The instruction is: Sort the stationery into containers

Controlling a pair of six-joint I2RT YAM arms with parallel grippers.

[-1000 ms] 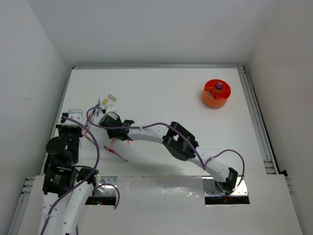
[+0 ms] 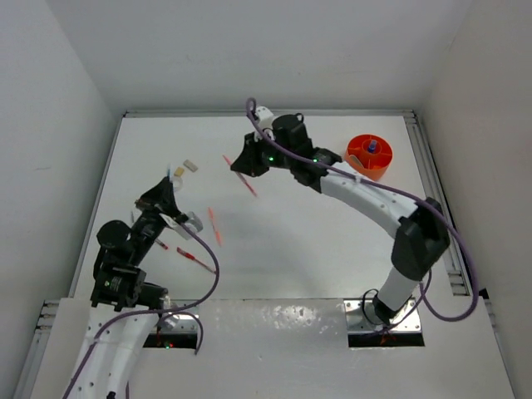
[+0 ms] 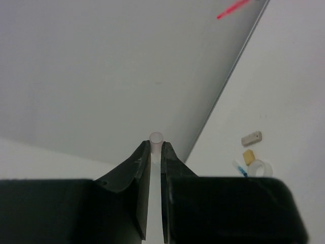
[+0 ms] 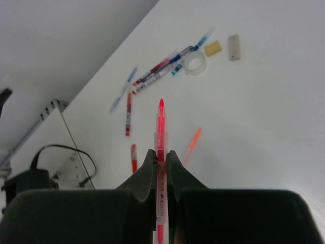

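Observation:
A pink pen (image 4: 161,127) is clasped by my right gripper, its pointed tip forward. In the top view that pen (image 2: 248,187) hangs over the back middle of the table. My left gripper is shut on a white cylindrical thing (image 3: 156,138); only its rounded end shows. On the right stands the orange round container (image 2: 366,172), divided into compartments, with a blue item (image 2: 372,145) inside. On the table lie an orange pen (image 4: 193,141), a red-banded marker (image 4: 128,114), a yellow block (image 4: 213,48), a grey eraser (image 4: 234,48) and clear tape (image 4: 194,63).
Several pens lie in a cluster on the table's left side, among them a blue pen (image 4: 181,54). A red pen (image 2: 196,260) rests near the left arm. Bare tabletop (image 2: 316,249) spans the middle. Walls surround the sides and back.
My right gripper closed on the pink pen, lifted it, and moved right and toward the back.

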